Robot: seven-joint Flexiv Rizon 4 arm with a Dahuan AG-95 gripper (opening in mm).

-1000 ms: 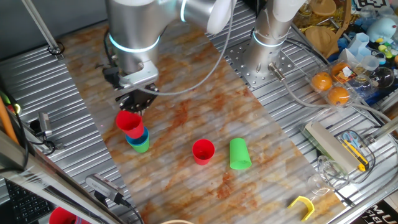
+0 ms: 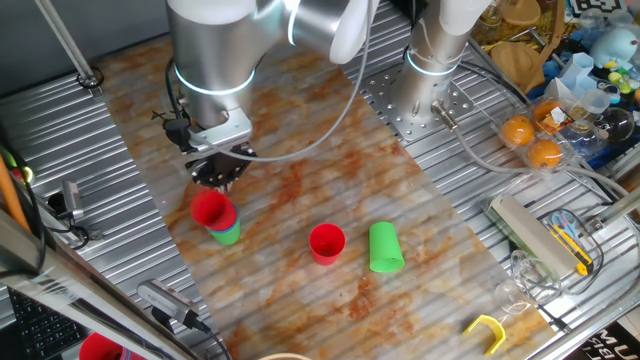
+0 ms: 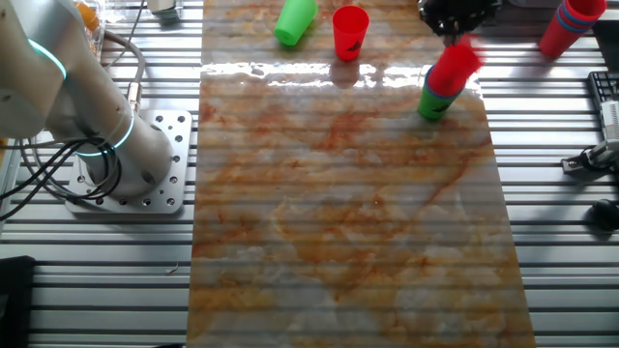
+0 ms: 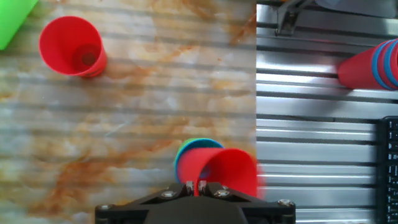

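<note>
My gripper is shut on the rim of a red cup (image 4: 233, 171), which hangs tilted. Its lower end is at the mouth of a blue cup (image 4: 180, 163) nested in a green cup (image 2: 228, 236); how far inside it sits cannot be told. In exterior view 2 the held red cup (image 3: 455, 66) looks blurred above the green cup (image 3: 434, 104). Another red cup (image 2: 327, 244) stands upright near the middle of the board, mouth up. Beside it a second green cup (image 2: 385, 247) appears to lie on its side.
A nested stack of red and blue cups (image 4: 370, 65) lies off the board, near a keyboard (image 4: 388, 152). A grey device (image 2: 168, 300) is at the board's edge. Much of the marbled board (image 3: 329, 232) is bare.
The held red cup has shifted slightly over the blue and green cups, and less of the blue rim shows than before. The other cups have stayed put.
</note>
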